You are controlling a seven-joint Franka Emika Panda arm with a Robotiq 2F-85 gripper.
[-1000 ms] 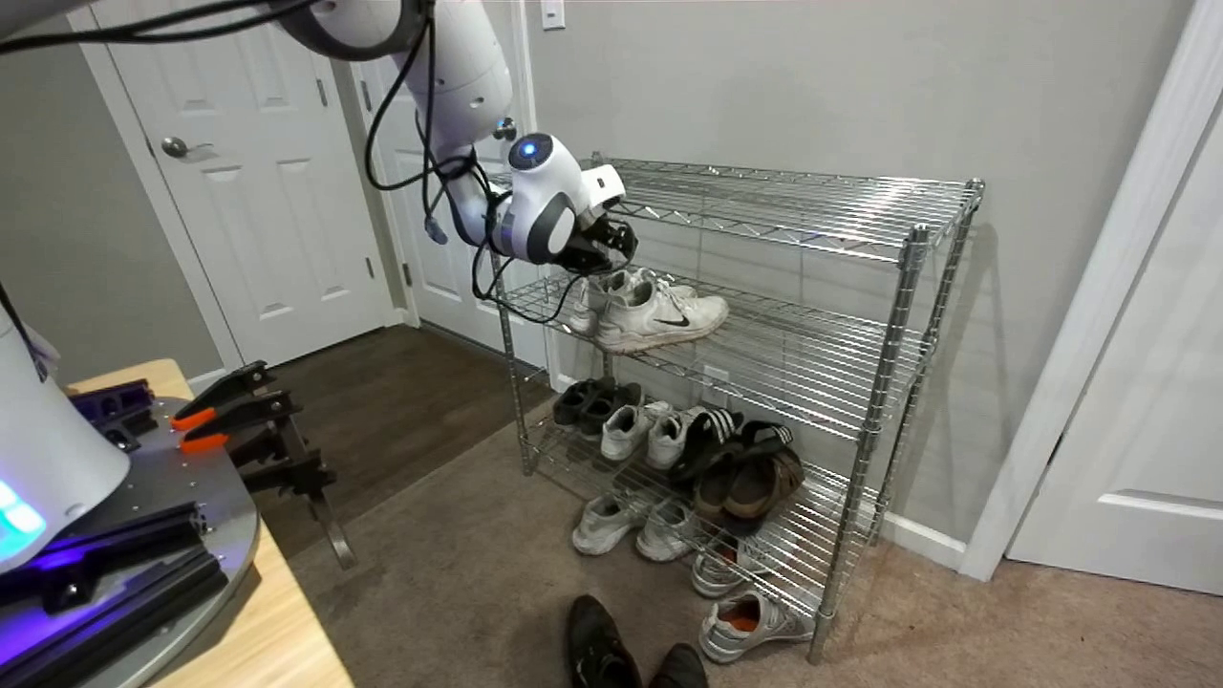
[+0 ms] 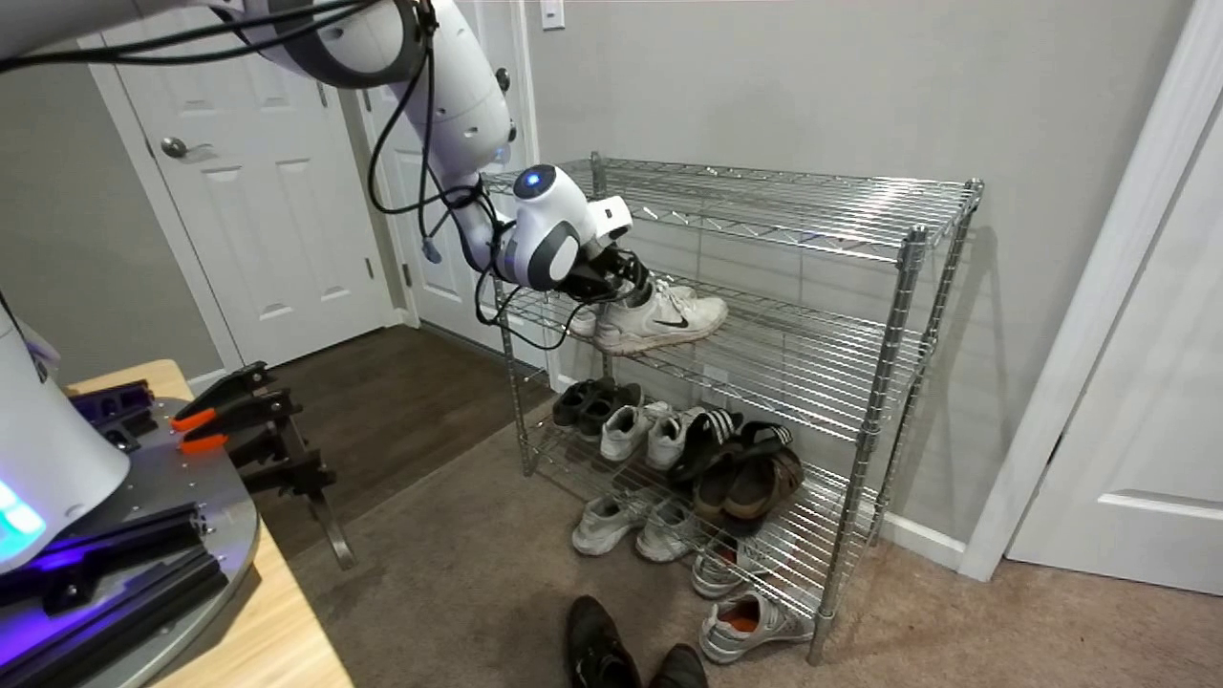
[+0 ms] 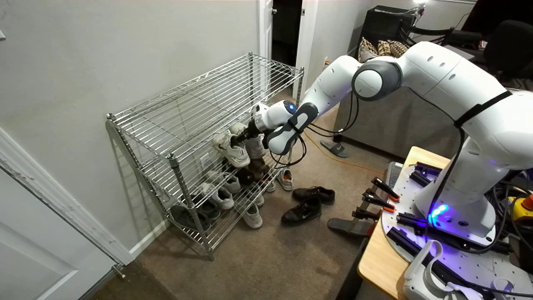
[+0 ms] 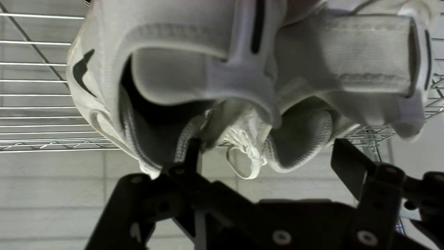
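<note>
A pair of white shoes stands side by side on the middle shelf of the wire rack. The one with a black swoosh (image 2: 676,321) is in front in exterior view 1, and its mate (image 2: 582,322) is partly hidden behind it. My gripper is open at the shoes' collars. In the wrist view, the left finger (image 4: 192,156) overlaps the inner collar edge of the swoosh shoe (image 4: 89,83). The right finger (image 4: 348,166) lies just right of the other shoe's opening (image 4: 299,129). Whether either finger touches a shoe, I cannot tell.
The wire rack (image 2: 894,333) has an empty top shelf above the gripper. Several shoes fill the lower shelf, including brown ones (image 2: 751,482). Black shoes (image 3: 302,210) lie on the floor in front. The middle shelf is bare beyond the swoosh shoe.
My gripper has come down from just above the white shoes to their collars. The shoes and rack look unmoved.
</note>
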